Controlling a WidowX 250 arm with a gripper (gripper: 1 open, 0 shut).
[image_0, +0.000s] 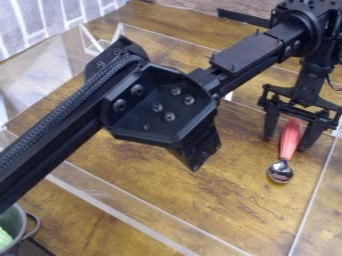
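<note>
A spoon with a red handle (289, 140) and a shiny metal head (281, 172) lies on the wooden surface at the right. The black gripper (294, 127) is down over the upper end of the handle, its fingers on either side of it; whether they press on the handle is hard to tell.
A clear plastic-walled enclosure surrounds the wooden surface (134, 185), whose left and middle are bare beneath the large black arm (158, 110). A container with something green (7, 235) is at the bottom left.
</note>
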